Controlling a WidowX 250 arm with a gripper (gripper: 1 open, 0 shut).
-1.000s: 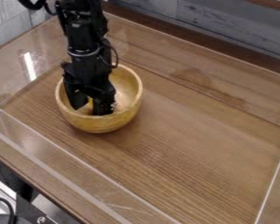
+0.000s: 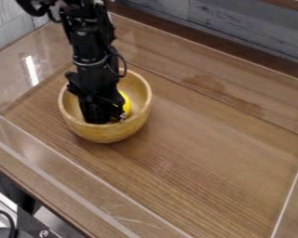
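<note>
A wooden bowl [image 2: 108, 128] sits on the table toward the left. My black gripper [image 2: 100, 110] reaches down from the top into the bowl. A small yellow object [image 2: 124, 100] shows at the right inside of the bowl, partly hidden by the gripper. The fingers are dark and overlap one another, so I cannot tell how far apart they stand or whether anything is between them.
The wooden table [image 2: 214, 139] is bare to the right of the bowl and in front of it. A grey plank wall [image 2: 226, 33] runs along the back. A dark cable lies at the bottom left corner.
The gripper has shifted slightly within the bowl, and more of the yellow object shows at its right than before.
</note>
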